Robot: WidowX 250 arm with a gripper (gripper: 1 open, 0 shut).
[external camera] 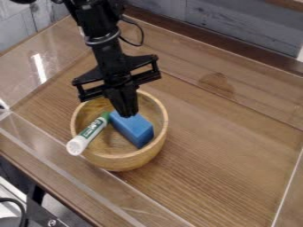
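A black robot arm reaches down from the top left, and its gripper (115,97) hangs over a round tan bowl (151,155). In the bowl lie a blue block (135,130) and, to its left, a white tube (85,137) with green on it, tilted against the front-left of the rim. The gripper is above these items; whether its fingers are open or shut is hard to tell at this size.
Bare wooden table (225,160) surrounds the bowl, with free room to the right and behind. A black cable (12,204) shows at the lower left, and a raised wooden edge at the top right.
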